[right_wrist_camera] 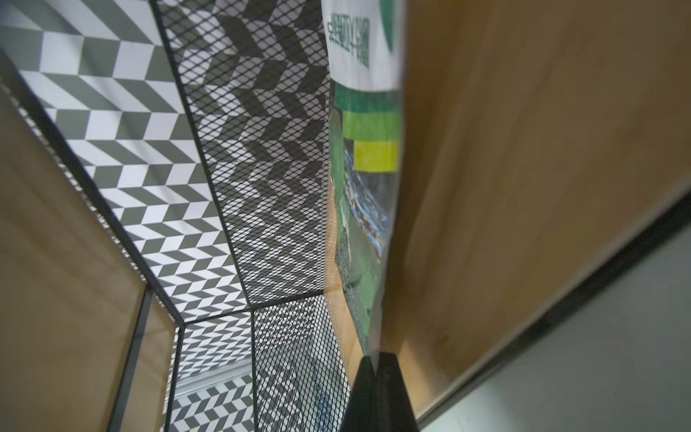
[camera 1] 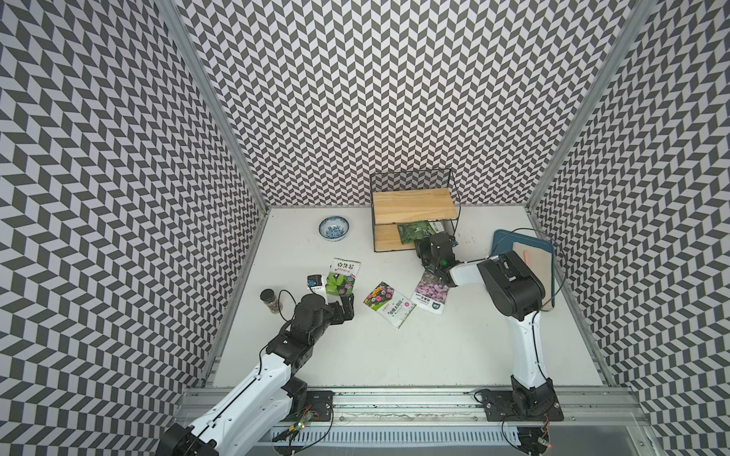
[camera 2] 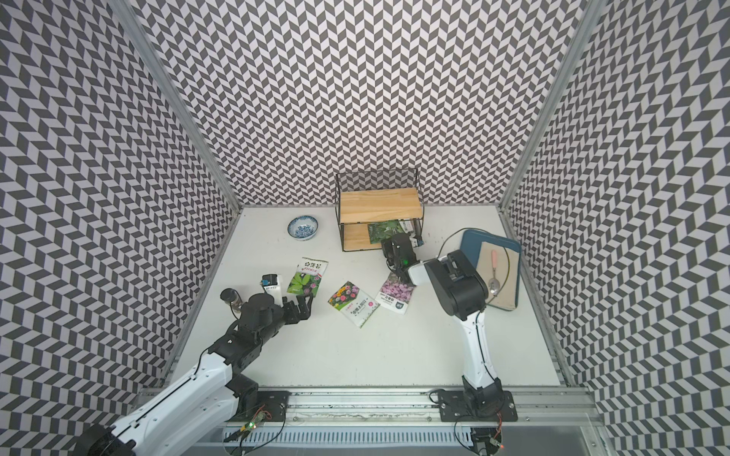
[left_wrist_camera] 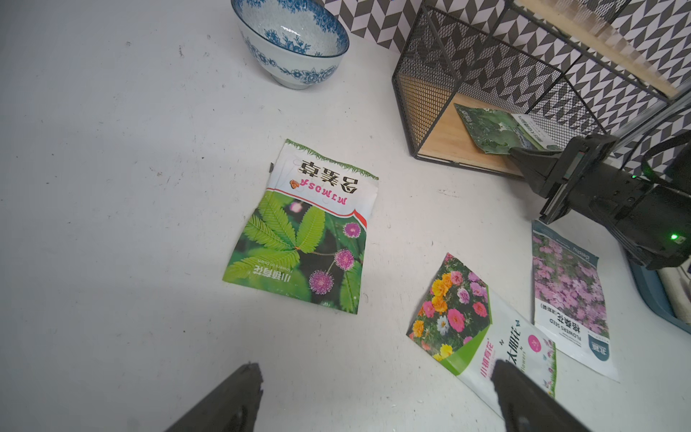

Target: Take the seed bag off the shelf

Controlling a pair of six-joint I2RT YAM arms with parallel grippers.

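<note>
A green seed bag (left_wrist_camera: 495, 129) with a white end lies in the lower level of the shelf (left_wrist_camera: 436, 108), over the wooden board. My right gripper is shut on the bag's near edge at the shelf's open front; the bag (right_wrist_camera: 363, 208) extends away from the fingertips, seen nearly edge-on in the right wrist view. Its far end is out of that view. My left gripper stands open above the table, nothing between its blurred fingers.
Three seed packets lie on the table: mimosa (left_wrist_camera: 306, 226), mixed flowers (left_wrist_camera: 482, 331) and purple flowers (left_wrist_camera: 572, 288). A patterned bowl (camera 1: 333, 228) stands left of the shelf. A blue-edged tray (camera 1: 553, 250) lies right, a jar (camera 1: 269, 299) left. The front centre is clear.
</note>
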